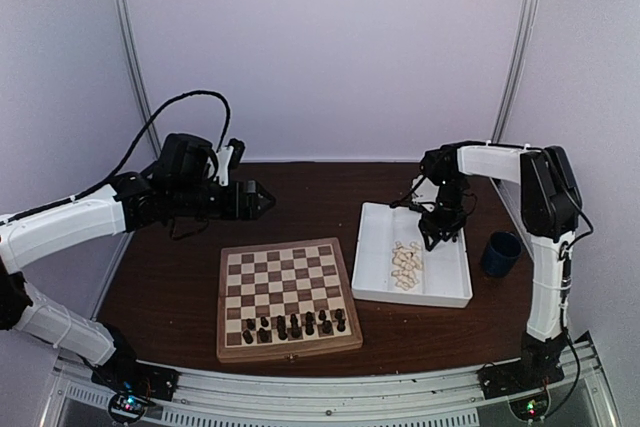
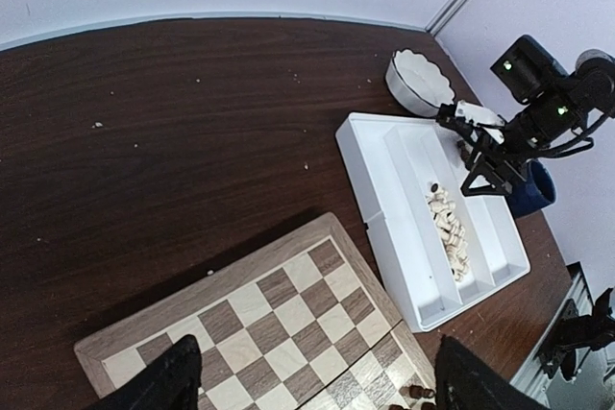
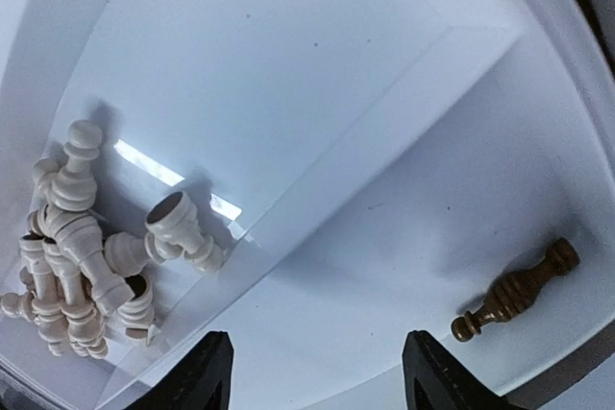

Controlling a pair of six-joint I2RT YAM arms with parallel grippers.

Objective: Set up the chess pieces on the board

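Observation:
The chessboard [image 1: 285,292] lies on the table with several dark pieces [image 1: 295,327] standing along its near edge. To its right is a white divided tray [image 1: 374,257]; white pieces [image 1: 406,265] lie heaped in its middle compartment. In the right wrist view, one dark piece [image 3: 516,290] lies on its side in another compartment. My right gripper is open above the tray, fingers empty, with that dark piece off to the right of them. My left gripper hangs behind and left of the board, its fingers apart and nothing between them.
A dark blue mug [image 1: 500,254] stands right of the tray. Behind the tray is a white bowl [image 2: 420,82]. The tray's walls and divider [image 3: 384,122] rise close to my right gripper. The table behind the board is clear.

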